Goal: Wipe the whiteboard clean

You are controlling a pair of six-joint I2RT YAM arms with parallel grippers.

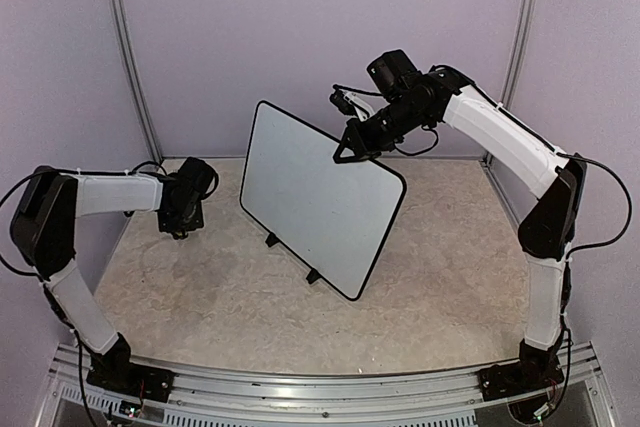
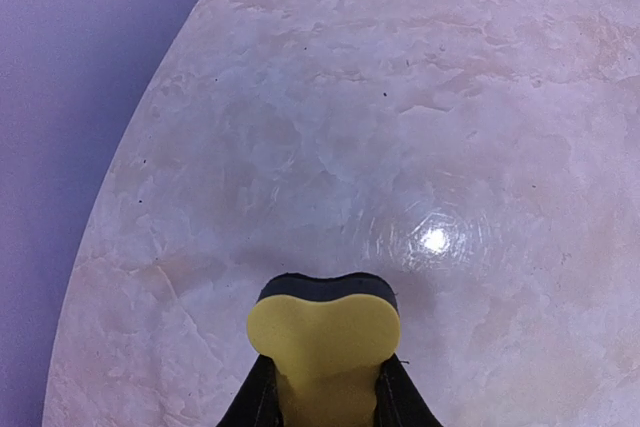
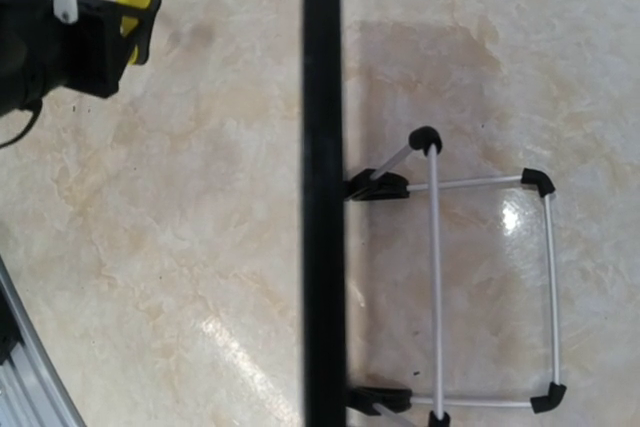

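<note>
The whiteboard (image 1: 318, 197) leans tilted on its stand in the top view, black-rimmed, with no marks that I can make out. My left gripper (image 1: 181, 231) is off to its left, apart from it and above the table. In the left wrist view, that gripper is shut on a yellow eraser (image 2: 325, 332) with a dark pad at its far side. My right gripper (image 1: 350, 155) is shut at the board's upper edge; whether the rim is between its fingers is hidden. The right wrist view shows the board's black rim (image 3: 323, 187) from above.
Behind the board, the stand's thin metal legs (image 3: 435, 277) rest on the table in the right wrist view. Small black feet (image 1: 313, 275) poke out under the board's lower edge. Bare table (image 1: 230, 297) lies in front and to both sides, with walls around the left, back and right.
</note>
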